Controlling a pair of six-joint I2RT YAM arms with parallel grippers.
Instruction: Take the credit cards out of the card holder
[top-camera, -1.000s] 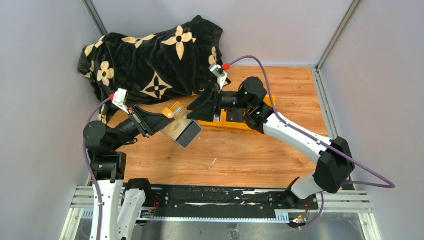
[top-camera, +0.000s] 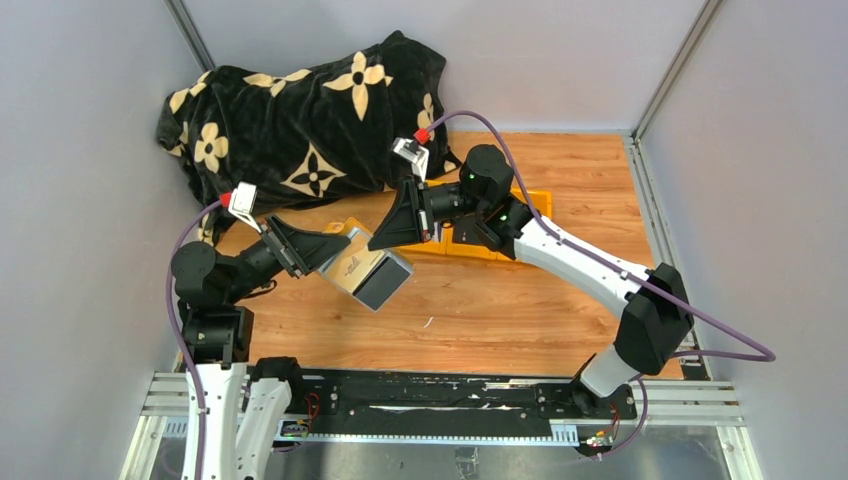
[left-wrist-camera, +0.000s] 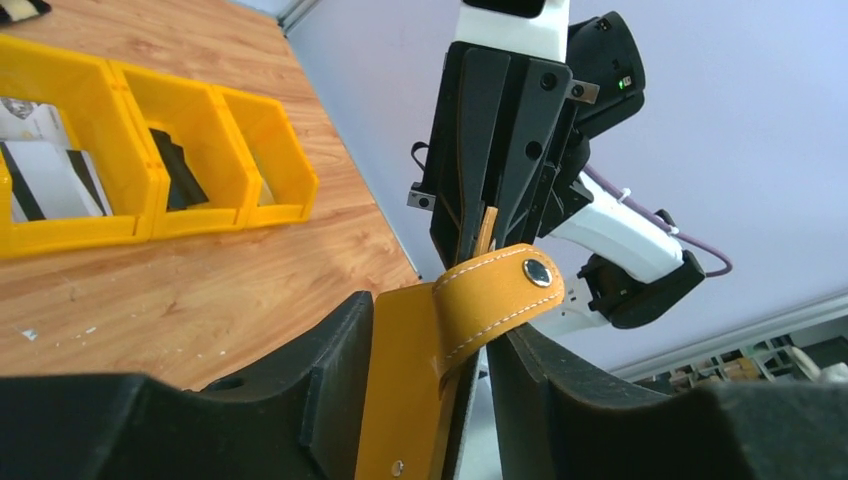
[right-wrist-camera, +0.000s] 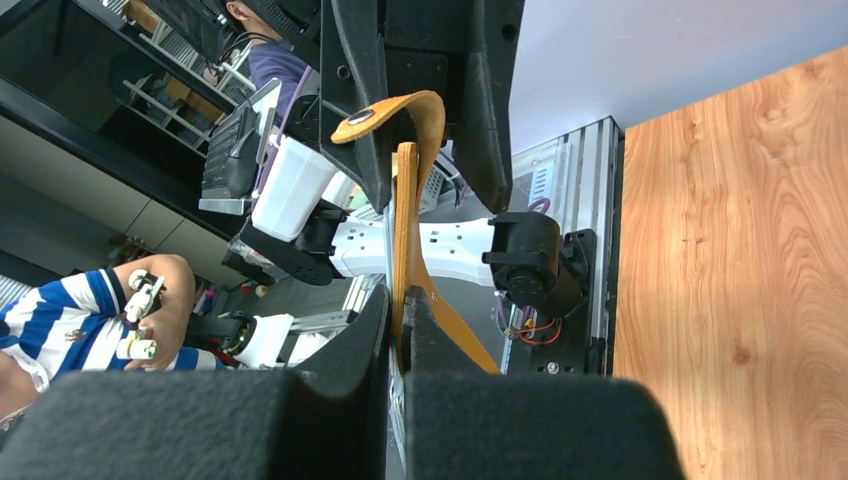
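The orange card holder (left-wrist-camera: 405, 370) hangs in the air between both grippers, its strap with a snap (left-wrist-camera: 490, 300) folded out. Cards (top-camera: 365, 270) show at its side in the top view. My left gripper (top-camera: 325, 250) is open around the holder from the left, its fingers either side of it in the left wrist view. My right gripper (top-camera: 375, 242) is at the holder's right end; in the right wrist view its fingers (right-wrist-camera: 530, 420) are together, right at the holder's edge, and whether anything is between them is hard to see.
Yellow bins (left-wrist-camera: 200, 140) with items stand on the wooden table behind the holder. A black patterned cloth (top-camera: 300, 120) lies at the back left. The front of the table (top-camera: 470, 320) is largely clear.
My right arm has moved leftward and slightly down in the top view, closer to the holder. The holder has shifted slightly toward the front. The left arm is nearly still.
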